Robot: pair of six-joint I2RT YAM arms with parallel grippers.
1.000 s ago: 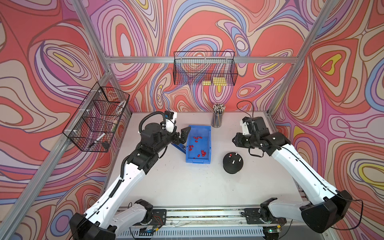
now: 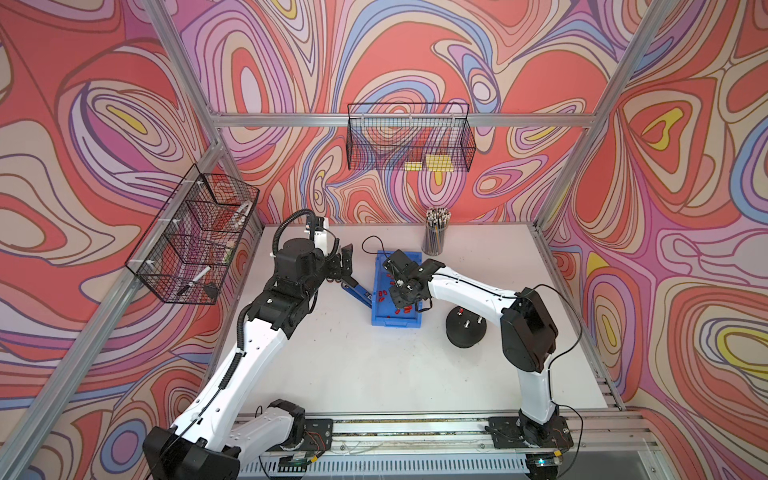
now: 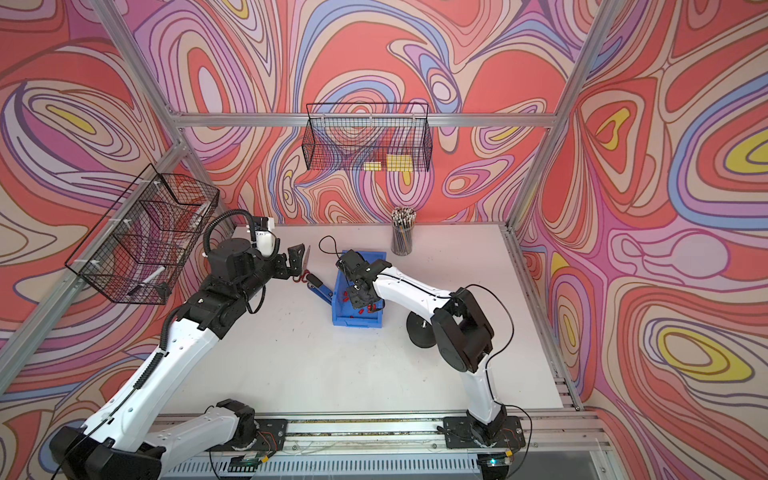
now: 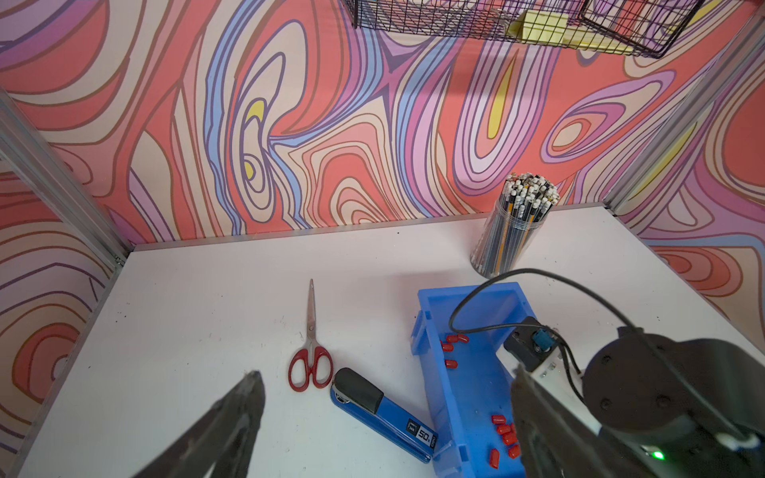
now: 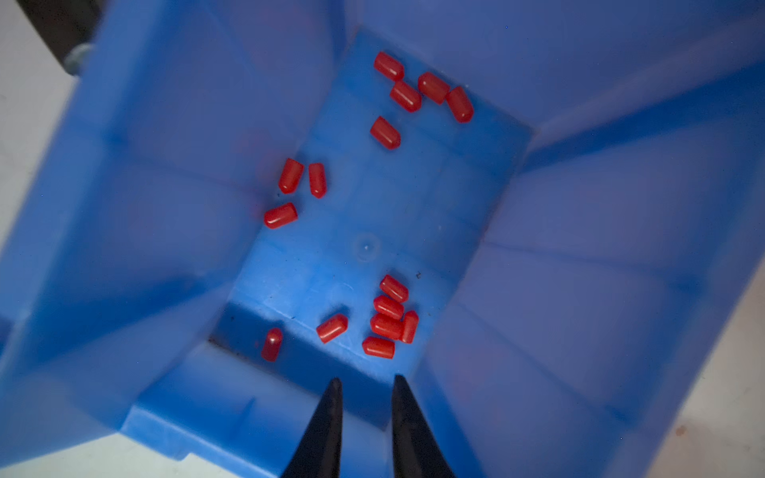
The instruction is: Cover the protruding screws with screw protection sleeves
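Note:
Several small red sleeves [image 5: 387, 306] lie loose on the floor of the blue bin [image 5: 446, 187], some clustered and some single. My right gripper is over the bin, pointing down at its near end, fingers a little apart with only bin showing between them. A black round base [image 2: 460, 336] with a few short pale screws sticking up stands right of the bin, below the right arm; whether any screw bears a sleeve is too small to tell. Left of the bin, my left gripper hangs above the table, wide open and empty.
A blue stapler [image 4: 386, 418] lies against the bin's left side, with red-handled scissors [image 4: 310, 354] farther left. Behind the bin stands a cup of pencils [image 2: 434, 233]. Wire baskets [image 2: 410, 144] hang at the back and left. The front of the table is clear.
My right arm has swung left from beside the black base to over the bin and come lower. My left gripper has drawn back left, away from the bin's edge.

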